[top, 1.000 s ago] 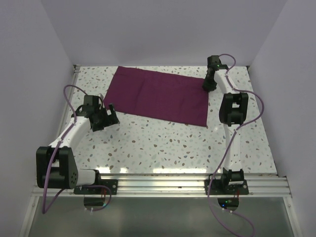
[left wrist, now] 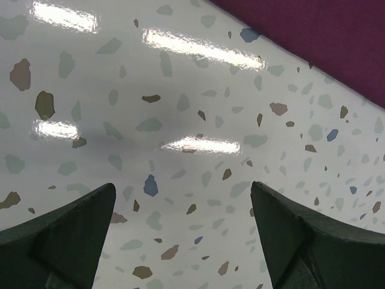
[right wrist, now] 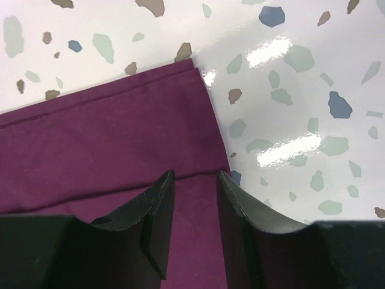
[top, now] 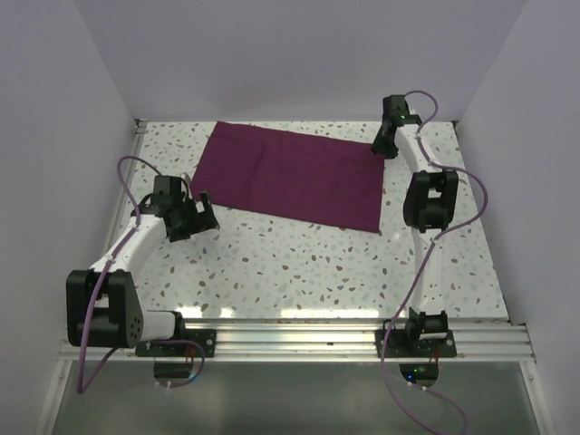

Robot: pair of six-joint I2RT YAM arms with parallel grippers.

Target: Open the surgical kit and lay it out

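A maroon cloth (top: 294, 172), the spread wrap, lies across the far half of the table. In the right wrist view its corner and a raised crease running across the cloth (right wrist: 132, 126) show clearly. Over the far right corner is my right gripper (top: 384, 150), its fingers (right wrist: 157, 208) parted on either side of bare cloth near the right edge; whether the tips touch it I cannot tell. My left gripper (top: 207, 216) stands open off the cloth's near left corner. Only speckled tabletop appears between its fingers, with cloth at the upper right of that view.
The speckled white tabletop (top: 290, 272) is bare in front of the cloth and along its right side. Grey walls (top: 308, 54) close in the back and both sides. No instruments or trays are visible.
My right gripper has shifted slightly toward the back and right at the cloth's far right corner. The left arm and the cloth look unchanged.
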